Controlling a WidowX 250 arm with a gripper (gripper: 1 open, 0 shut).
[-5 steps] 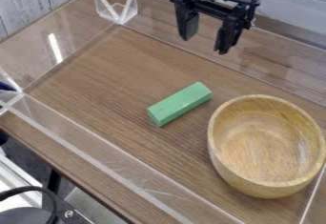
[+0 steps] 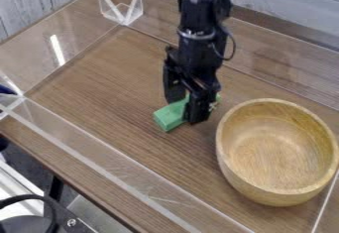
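Observation:
My black gripper [image 2: 191, 98] reaches down from the top centre and stands open over a green block [image 2: 171, 116], which lies on the wooden surface and is partly covered by the fingers. Whether the fingers touch the block cannot be told.
A large round wooden bowl [image 2: 275, 152] stands at the right, close to the block. A clear plastic object [image 2: 121, 7] sits at the back left. The left of the wooden surface [image 2: 79, 98] is clear. Black cables lie at the lower left edge.
The gripper has come down and forward from the back of the surface to over the green block, now hiding part of it.

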